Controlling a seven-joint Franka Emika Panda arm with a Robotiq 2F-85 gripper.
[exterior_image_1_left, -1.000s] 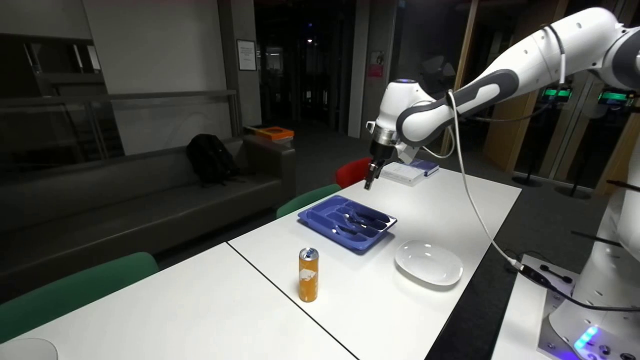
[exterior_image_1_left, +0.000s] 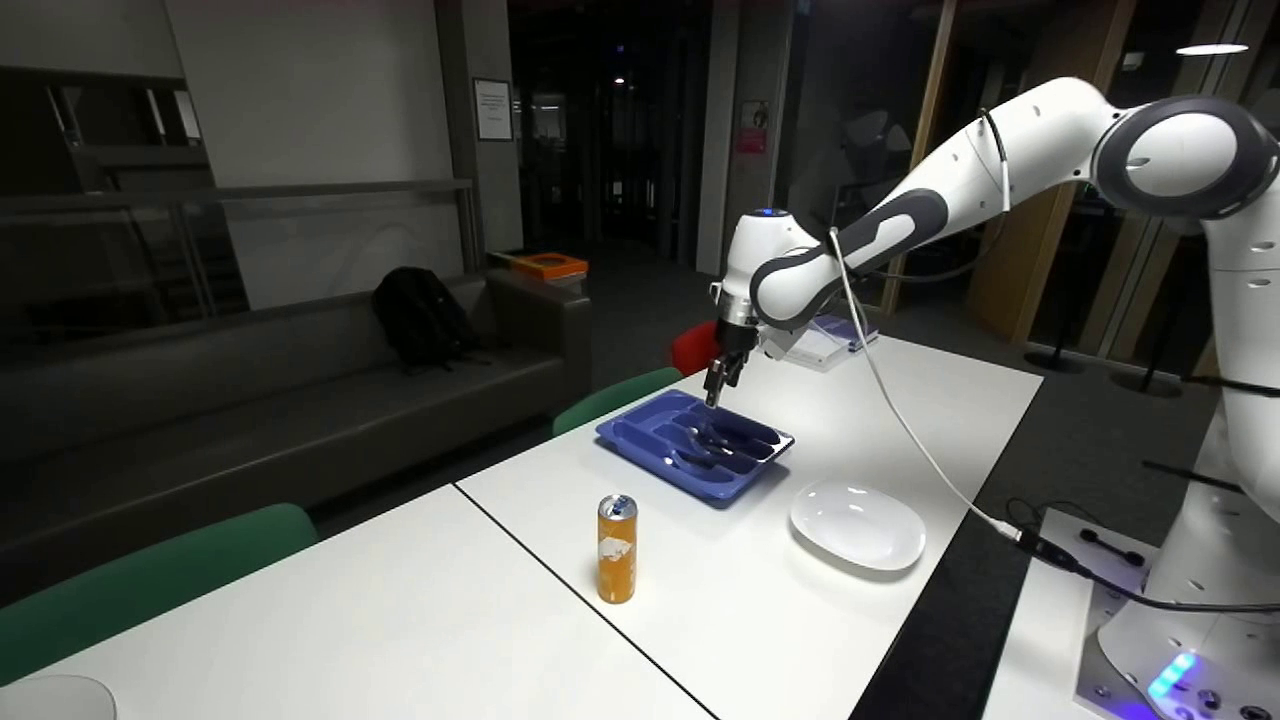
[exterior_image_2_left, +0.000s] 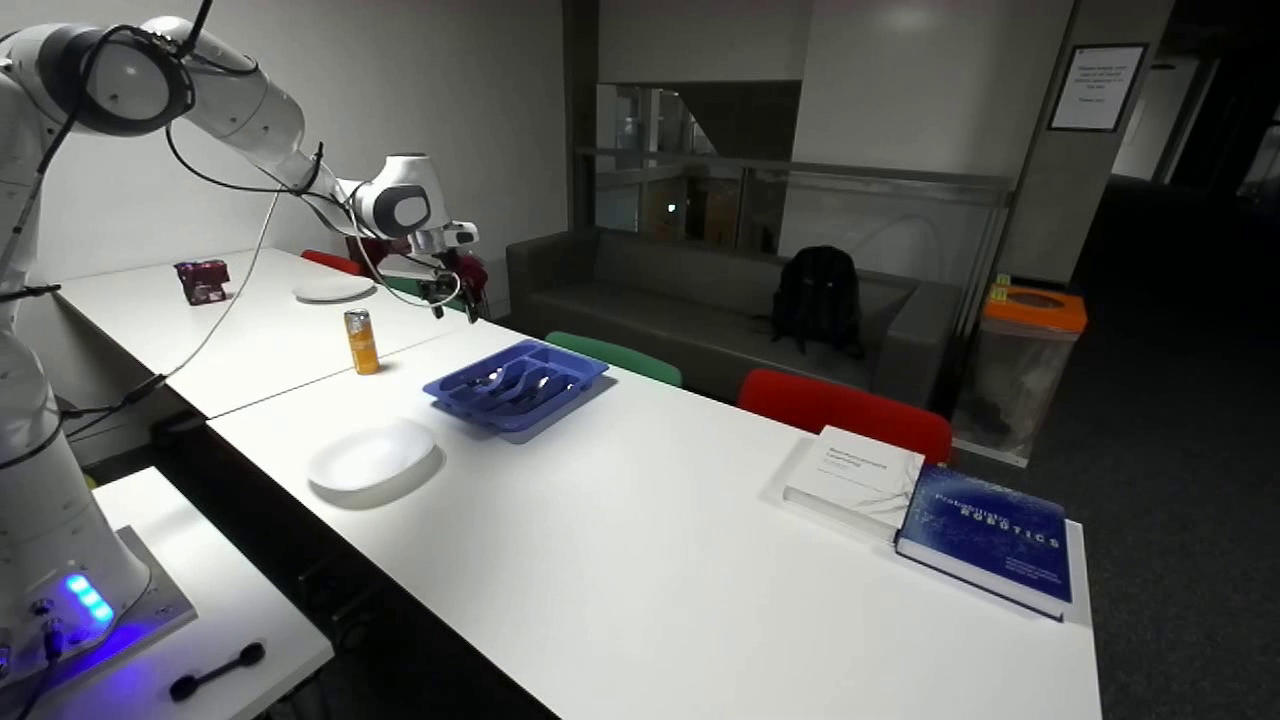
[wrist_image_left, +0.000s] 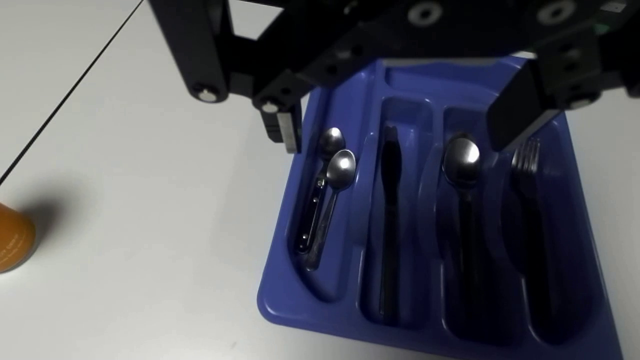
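Above the blue cutlery tray (exterior_image_1_left: 659, 454) my gripper hangs open, with nothing between its fingers. In the wrist view the tray's left compartment holds a small spoon (wrist_image_left: 341, 170) lying against a second, dark-handled spoon (wrist_image_left: 331, 143). The neighbouring slot has a dark knife (wrist_image_left: 391, 168), then comes a large spoon (wrist_image_left: 462, 159) with a dark handle. A fork (wrist_image_left: 526, 157) lies in the slot on the right. The gripper's body hides the tray's far end.
An orange can (exterior_image_1_left: 617, 550) stands upright to one side of the tray. A white plate (exterior_image_1_left: 858, 526) sits near the table edge on the robot's side. Books (exterior_image_2_left: 854, 476) lie at the far end. Free tabletop separates these things.
In exterior view 1 my arm has come lower and shifted left, bringing the gripper down closer to the tray. The tray, can and plate have stayed put.
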